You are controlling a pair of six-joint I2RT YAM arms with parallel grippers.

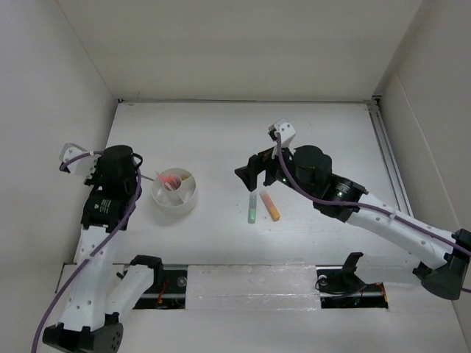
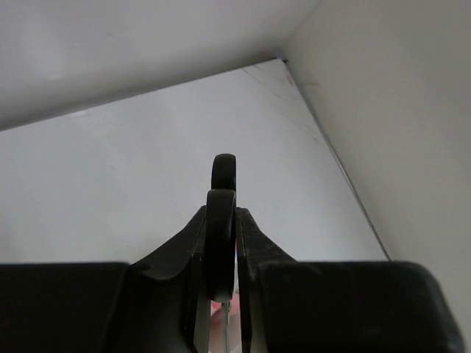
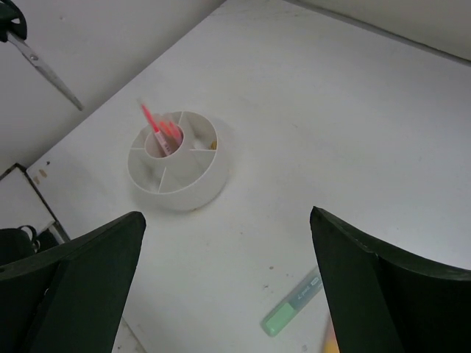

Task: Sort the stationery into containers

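Scissors (image 3: 45, 70) with black handles hang blade-outward from my left gripper (image 1: 137, 163), which is shut on a handle and stands left of the container. In the left wrist view my fingers (image 2: 221, 243) are pressed together, and a bit of blade (image 2: 227, 323) shows below them. The white round container (image 3: 195, 187) has several compartments; pink-red pens (image 3: 156, 131) stand in its middle cup. My right gripper is open and empty, above the table. Below it lie a green-ended stick (image 1: 252, 207) and an orange one (image 1: 270, 206).
The white table (image 1: 309, 121) is bare at the back. Walls enclose the left, back and right sides, and the left arm is close to the left wall (image 1: 44, 147). A metal rail (image 1: 388, 158) runs along the right edge.
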